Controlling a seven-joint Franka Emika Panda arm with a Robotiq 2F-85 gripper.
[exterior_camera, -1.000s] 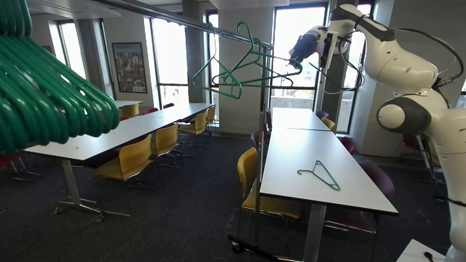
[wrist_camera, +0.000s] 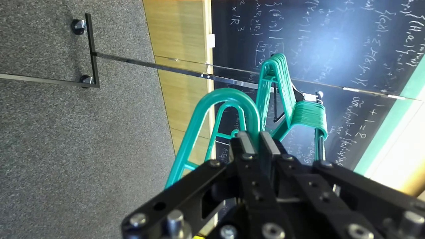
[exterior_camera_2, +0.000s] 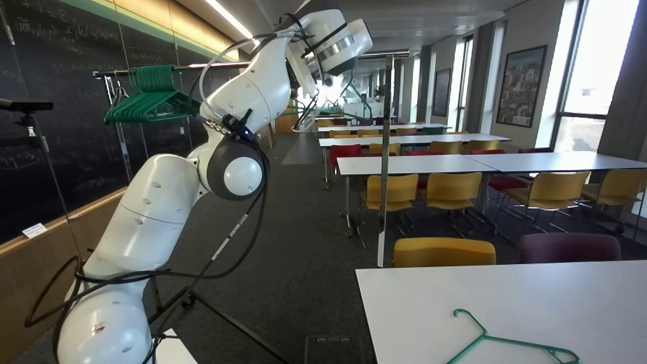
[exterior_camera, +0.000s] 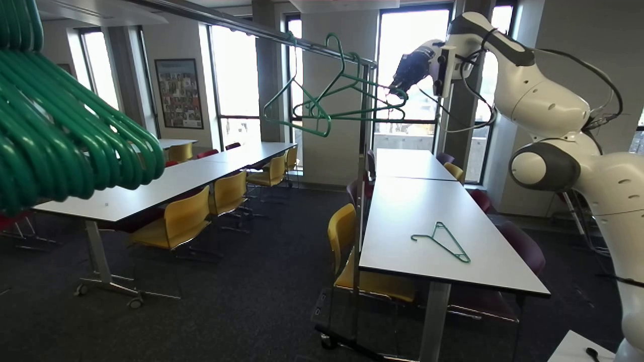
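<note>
My gripper is shut on one rounded end of a green hanger (wrist_camera: 227, 93). In exterior view 1 the gripper (exterior_camera: 396, 91) is at the near right of the rack's end, and the held hanger's hook (exterior_camera: 342, 54) overlaps the rail (exterior_camera: 314, 46). Whether that hook sits over the rail or in front of it I cannot tell. Other green hangers (exterior_camera: 279, 122) hang close by on the rail, their outlines crossing the held one. In exterior view 2 the arm hides the gripper.
Many green hangers (exterior_camera: 66, 132) crowd the rail's other end. Another green hanger (exterior_camera: 450, 244) lies flat on the white table (exterior_camera: 398, 241) below. The rack's upright post (exterior_camera: 363, 151) stands near the gripper. Chairs surround the tables; the mid-rail stretch looks clear.
The arm and gripper have moved left and a little down in exterior view 1, carrying the held hanger. Its hook now stands slightly lower and farther left against the rail.
</note>
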